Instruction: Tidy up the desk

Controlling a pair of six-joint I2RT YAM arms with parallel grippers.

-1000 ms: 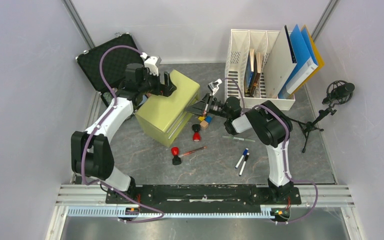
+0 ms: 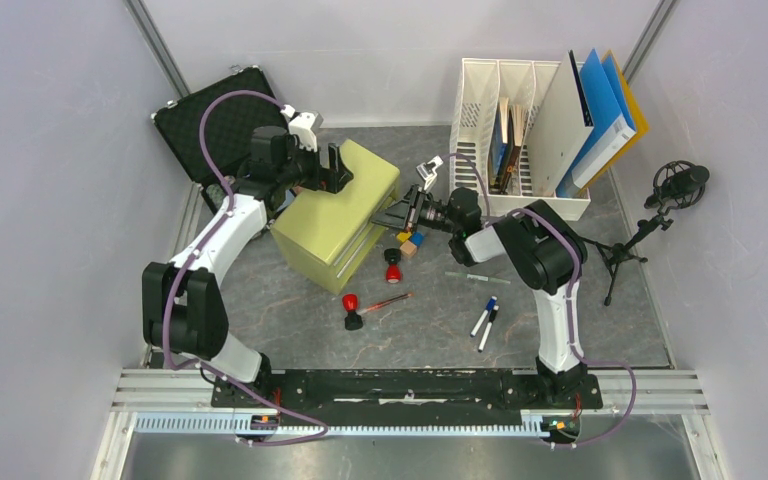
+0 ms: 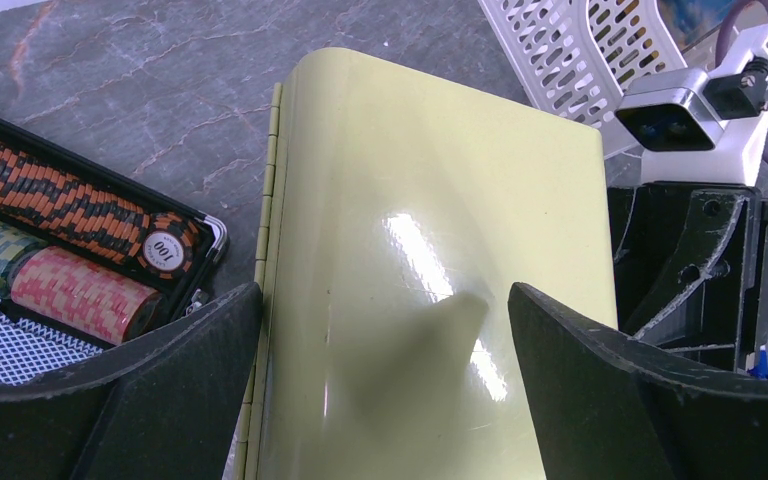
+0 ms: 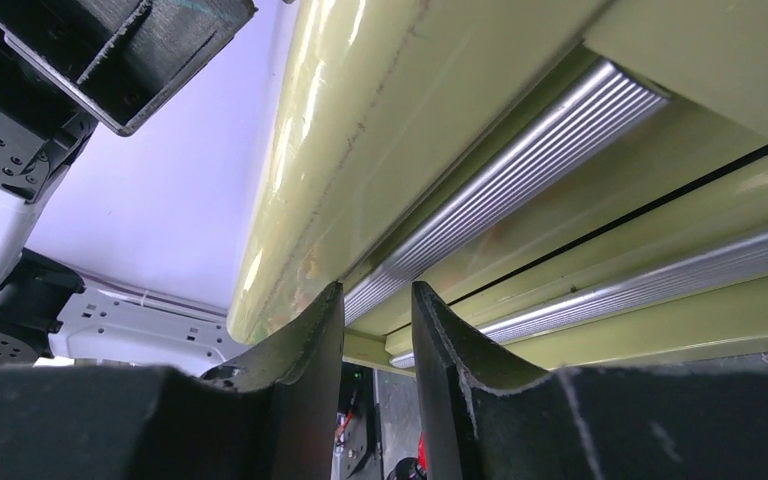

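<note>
A green two-drawer cabinet (image 2: 320,225) stands at the middle left of the desk. My left gripper is open over its top, fingers at either side near the back edge. My right gripper is at the drawer front, its fingertips open a little apart at the upper metal handle (image 4: 500,190); a lower handle (image 4: 660,280) runs below it. Red-and-black stamps (image 2: 351,305), markers (image 2: 482,315), a pencil-like item (image 2: 387,302) and small blocks (image 2: 409,249) lie on the desk.
An open black case (image 2: 210,125) sits at the back left. A white file organizer (image 2: 475,100) with books and binders is at the back right. A microphone stand (image 2: 640,235) stands at the far right. The front middle has free room.
</note>
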